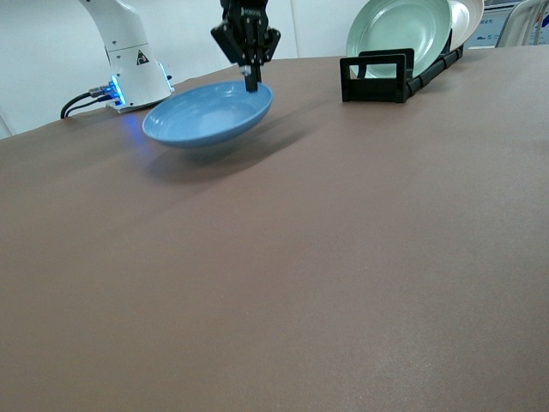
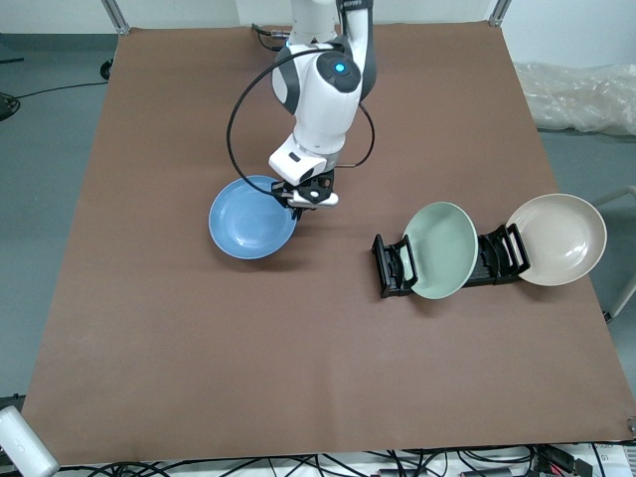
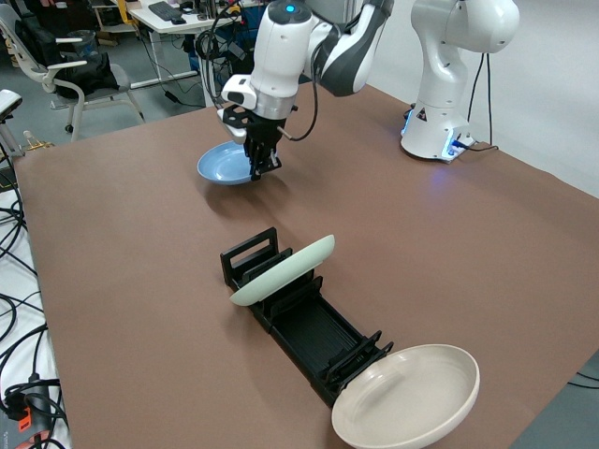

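The gripper (image 1: 252, 81) holds a blue plate (image 2: 248, 224) by its rim, shut on it, with the plate hanging tilted above the brown table (image 1: 283, 275). In the camera top view it casts a shadow below. A black rack (image 2: 396, 278) to the right holds a mint green plate (image 2: 442, 248) and a cream plate (image 2: 561, 243), both standing tilted in it. In the camera right view the gripper (image 3: 262, 166) is at the plate's right edge, behind the rack (image 3: 318, 341).
The front and left of the table are clear. The white arm base (image 3: 435, 131) stands at the back beside a wall, with cables (image 3: 482, 147) running from it. Loose wiring lies beyond the table's edge.
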